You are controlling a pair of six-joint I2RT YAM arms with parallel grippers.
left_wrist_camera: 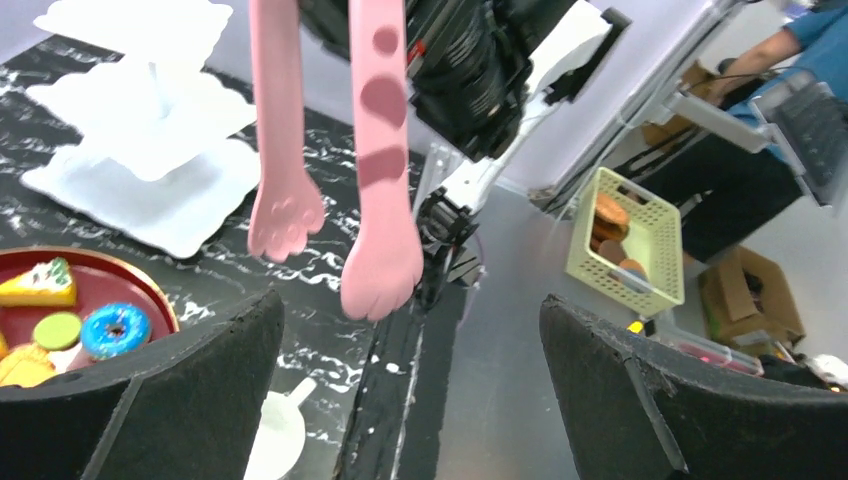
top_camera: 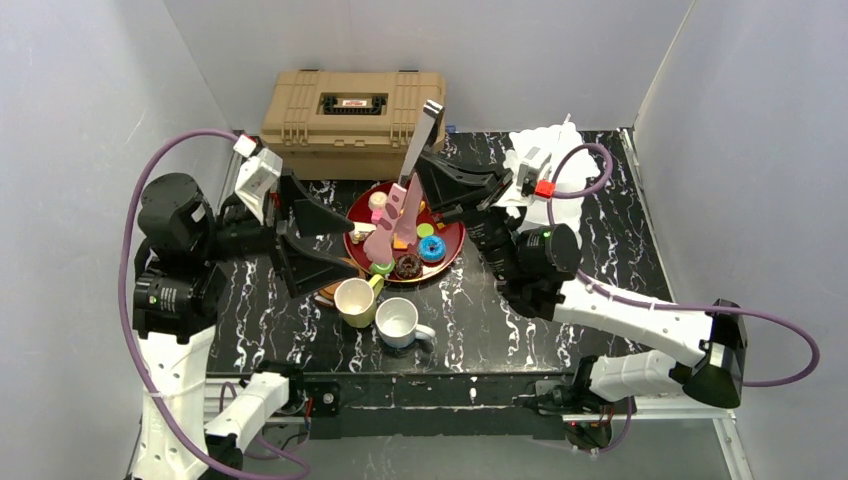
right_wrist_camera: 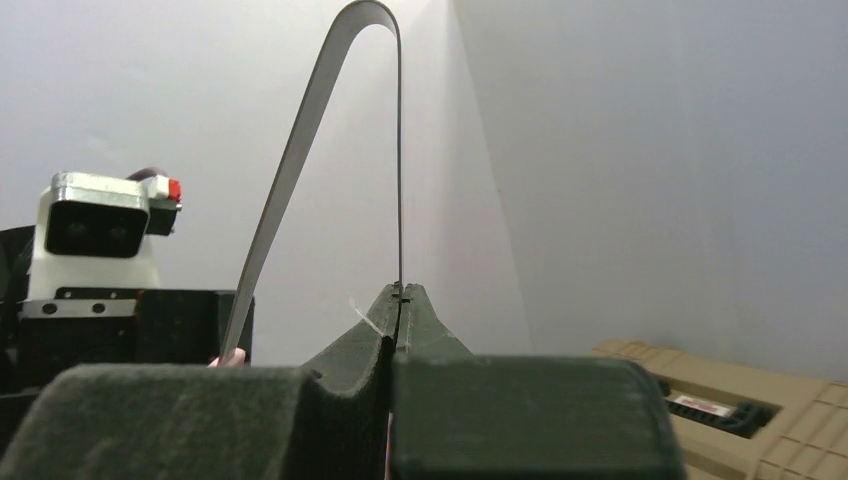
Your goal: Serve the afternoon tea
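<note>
My right gripper is shut on steel tongs with pink paw tips (top_camera: 386,225), raised over the red plate (top_camera: 452,245) of toy sweets. Among them are a blue doughnut (top_camera: 432,248) and a chocolate doughnut (top_camera: 407,266). My left gripper (top_camera: 305,239) stands open, left of the tongs; in the left wrist view the two paw tips (left_wrist_camera: 380,275) hang ahead between its fingers, not held by them. A yellow mug (top_camera: 356,305) and a white mug (top_camera: 398,322) stand in front of the plate.
A tan case (top_camera: 355,130) lies at the back. A white tiered stand (top_camera: 548,155) is at the back right, partly behind the right arm. Brown round items sit left of the yellow mug. The front right of the marble top is clear.
</note>
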